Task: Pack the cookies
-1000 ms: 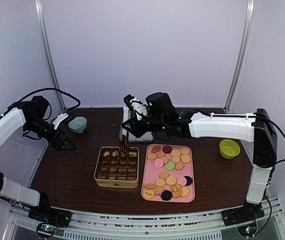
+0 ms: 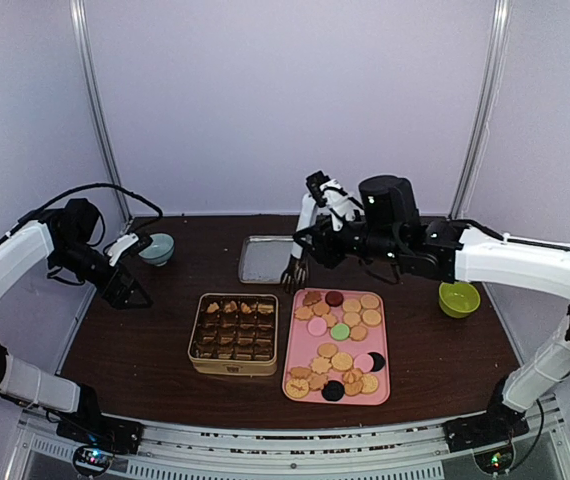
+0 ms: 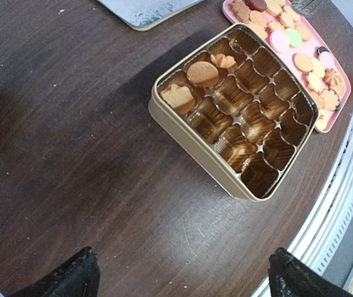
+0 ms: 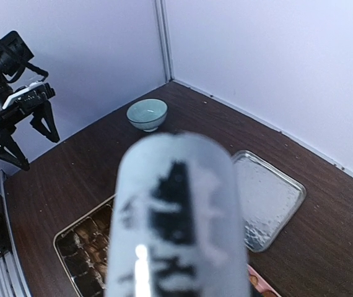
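A cookie tin [image 2: 233,367] with a brown divided insert holds several cookies in its back compartments, seen best in the left wrist view. Right of it lies a pink tray [image 2: 294,340] of assorted cookies. My right gripper [image 2: 310,250] is raised near the back-left corner of that tray, with a white-handled tool [image 4: 176,216] ending in a dark fanned head; whether the fingers grip it tightly I cannot see. My left gripper [image 2: 125,290] hangs open over the table's left side, empty, its fingertips at the bottom of the left wrist view.
A metal tray [image 2: 262,258] lies at the back middle, a pale blue bowl [image 2: 156,249] at the back left, a green bowl [image 2: 458,299] at the right. The front-left table is clear.
My right gripper and the tool have moved right and up, from over the back of the tin toward the pink tray. The left arm is unchanged.
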